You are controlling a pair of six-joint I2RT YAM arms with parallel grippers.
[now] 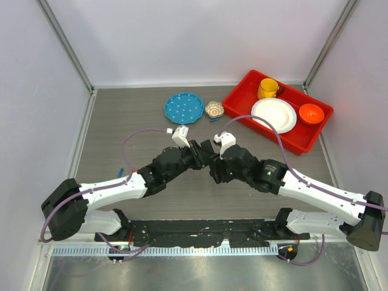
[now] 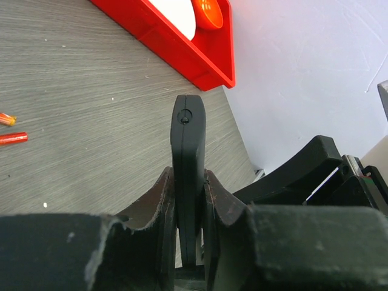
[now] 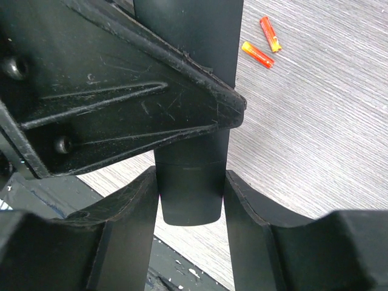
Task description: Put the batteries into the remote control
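The black remote control (image 2: 188,139) is held off the table between both grippers. In the left wrist view it stands on end, with my left gripper shut around its middle. My right gripper is shut on the remote's end, and a left finger (image 3: 200,103) crosses in front of it. Two red-orange batteries lie loose on the table: one battery (image 3: 270,34) farther out, the other battery (image 3: 257,54) nearer the remote. From above, the grippers hide most of the remote. Its battery slot cannot be made out.
At the back right stands a red bin (image 1: 242,85) with a yellow mug (image 1: 267,88), white plate (image 1: 274,115) and orange bowl (image 1: 311,114). A blue dotted plate (image 1: 184,108) and a small patterned dish (image 1: 214,109) lie at the back. The left tabletop is mostly clear.
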